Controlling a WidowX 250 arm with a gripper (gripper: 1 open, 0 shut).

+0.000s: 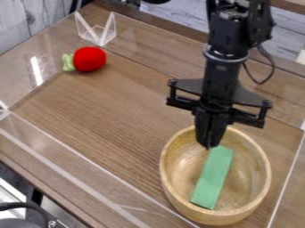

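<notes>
My black gripper point(210, 139) hangs over the upper rim of a wooden bowl point(179, 183), its fingers close together and pointing down, nothing visible between them. A green rectangular block point(212, 178) lies in the bowl, to the right of and below the fingertips.
A red tomato-like object point(89, 60) with something green beside it lies at the upper left, near a small white wire-like stand point(95, 28). The wooden table point(84, 134) is clear in the middle and left.
</notes>
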